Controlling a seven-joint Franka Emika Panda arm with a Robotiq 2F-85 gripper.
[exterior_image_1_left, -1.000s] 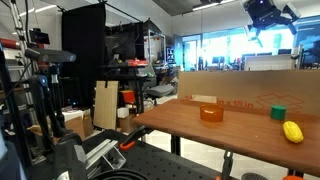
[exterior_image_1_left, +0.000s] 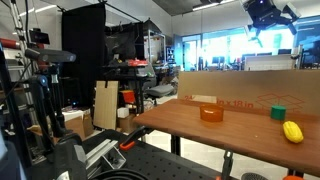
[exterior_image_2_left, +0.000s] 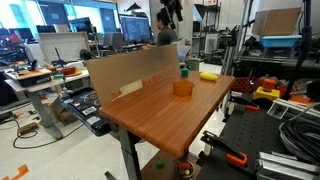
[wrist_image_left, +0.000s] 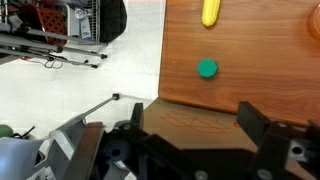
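Observation:
High above the far right of the table, my gripper is open, its dark fingers spread wide along the bottom of the wrist view with nothing between them. Below it on the wooden tabletop stands a small green cylindrical object (wrist_image_left: 207, 68). A yellow elongated object (exterior_image_1_left: 292, 131) lies near the table's right end. Farther left sits an orange round bowl (exterior_image_1_left: 211, 113), apart from both; only its edge shows in the wrist view. What the bowl holds, if anything, cannot be made out.
An upright cardboard panel (exterior_image_1_left: 235, 88) runs along the back edge of the table (exterior_image_1_left: 180, 119). Much of the tabletop (exterior_image_2_left: 175, 118) is bare. Beyond the panel, another desk (exterior_image_2_left: 52, 84) carries various items. A black case (wrist_image_left: 99, 18) appears beside the table from above.

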